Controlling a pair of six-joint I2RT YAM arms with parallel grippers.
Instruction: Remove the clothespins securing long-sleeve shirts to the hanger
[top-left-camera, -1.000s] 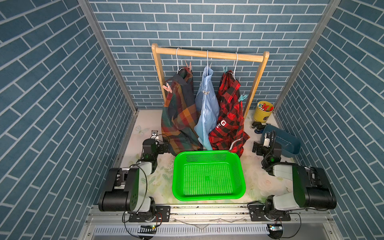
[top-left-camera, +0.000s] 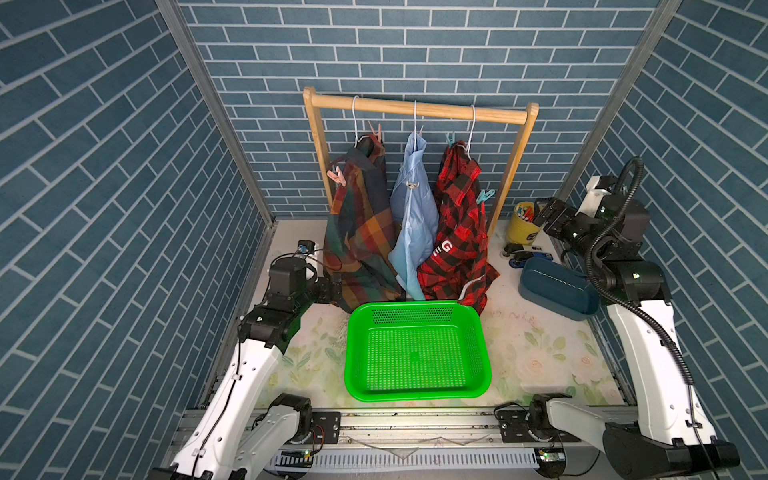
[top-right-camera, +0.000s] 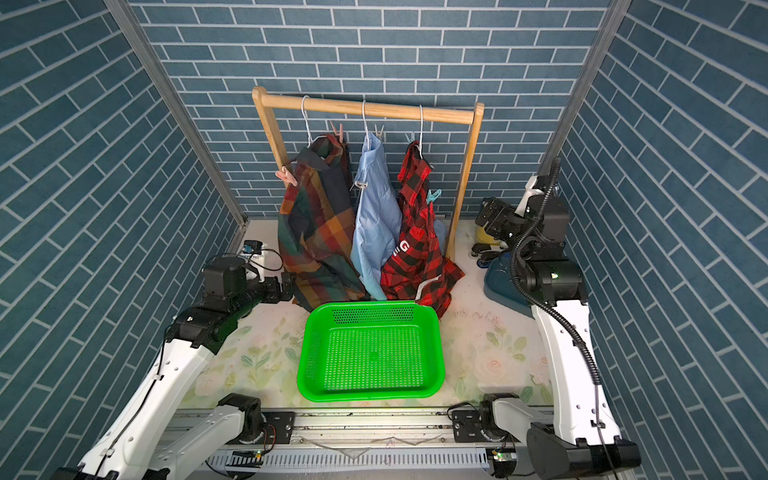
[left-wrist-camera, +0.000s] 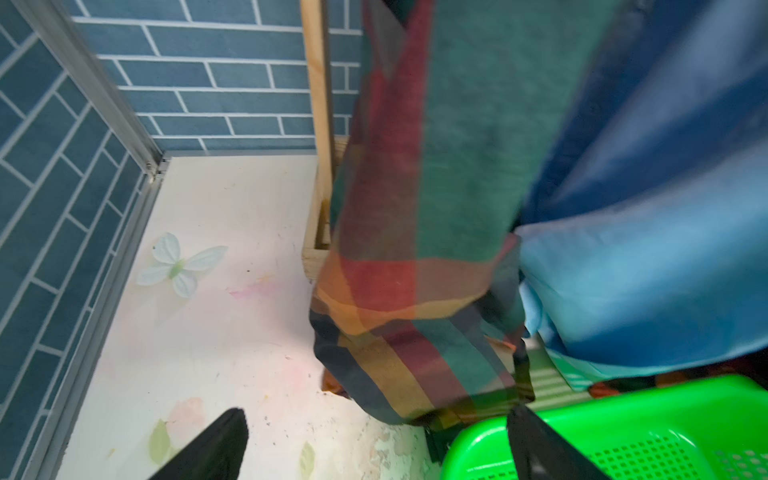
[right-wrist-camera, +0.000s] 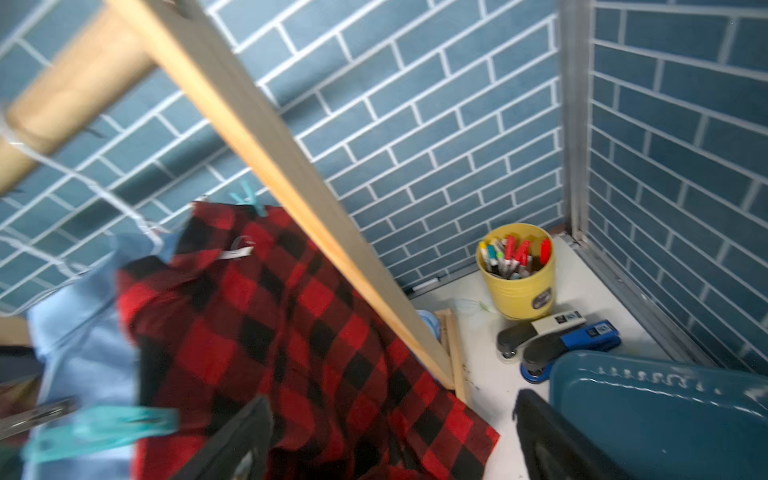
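Three shirts hang on white hangers: a dark multicolour plaid one (top-left-camera: 360, 224), a light blue one (top-left-camera: 414, 216) and a red-black plaid one (top-left-camera: 457, 232). Pink clothespins (top-left-camera: 337, 176) clip the dark plaid shirt. A metal-coloured clothespin (top-left-camera: 413, 185) grips the blue shirt. On the red-black shirt sits a teal clothespin (top-left-camera: 485, 195), close at the lower left of the right wrist view; another teal clothespin (right-wrist-camera: 249, 198) is behind. My left gripper is open and empty, low beside the dark plaid shirt. My right gripper, fingers apart and empty, is raised right of the rack.
A wooden rack (top-left-camera: 432, 110) carries the hangers. The green basket (top-left-camera: 418, 392) stands in front of it. At right are a yellow cup of pens (right-wrist-camera: 524, 292), staplers (right-wrist-camera: 569, 344) and a dark blue bin (right-wrist-camera: 640, 400). Bare tabletop lies left of the rack.
My right arm has risen and extended from low over the table to above the blue bin. The left arm has unfolded while its gripper rose near the dark plaid shirt. The shirts and pins look unmoved.
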